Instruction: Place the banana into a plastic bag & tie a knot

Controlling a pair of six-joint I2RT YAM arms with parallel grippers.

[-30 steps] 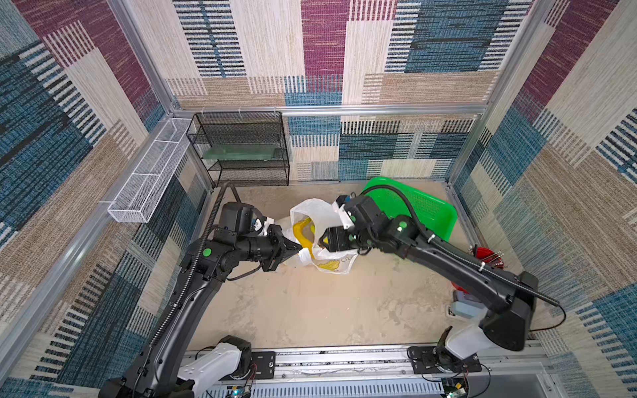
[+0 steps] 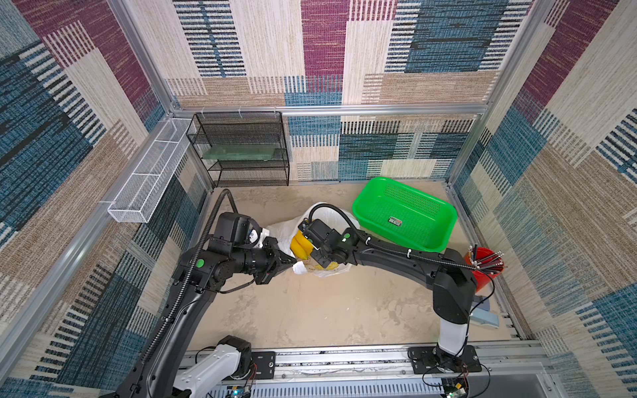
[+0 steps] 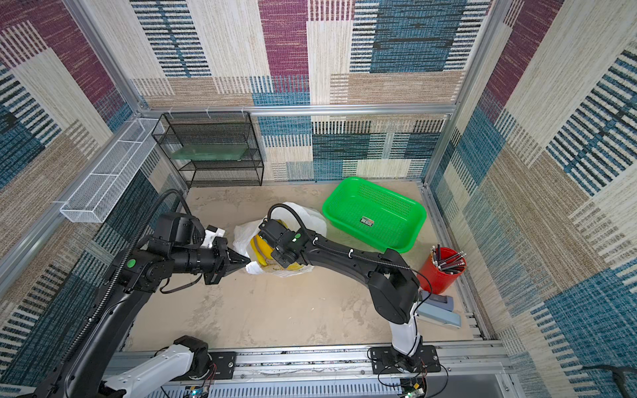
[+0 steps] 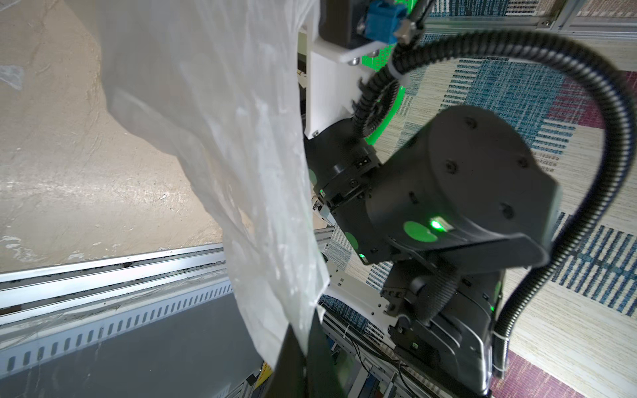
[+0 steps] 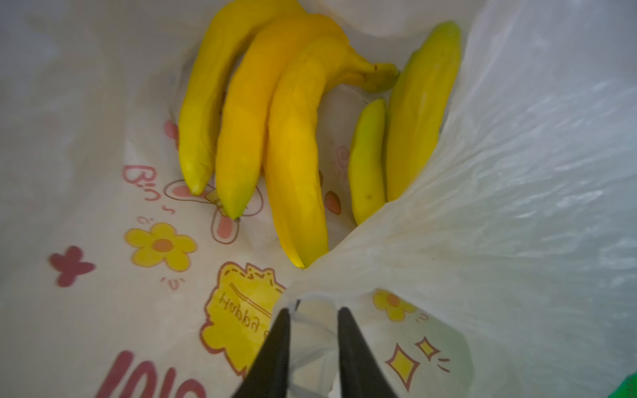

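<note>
A white plastic bag [image 4: 212, 132] rests mid-table with several yellow bananas [image 5: 298, 126] inside, plus printed flowers on its lining. My left gripper is shut on the bag's bunched edge, at the bag's left side in the top views. My right gripper is over the bag, pointing down into it below the bananas in the right wrist view; its fingers are blurred and apart, with thin white plastic around or behind them, whether held I cannot tell.
A green basket [image 2: 430, 225] sits at the back right, a red cup of tools [image 3: 438, 278] and blue-grey blocks [image 3: 438, 315] along the right side. A black wire rack [image 3: 205, 172] stands at the back left. The front of the table is clear.
My right arm has swung left and turned its gripper down over the bag, covering more of it. My left arm has shifted slightly left with the bag's edge.
</note>
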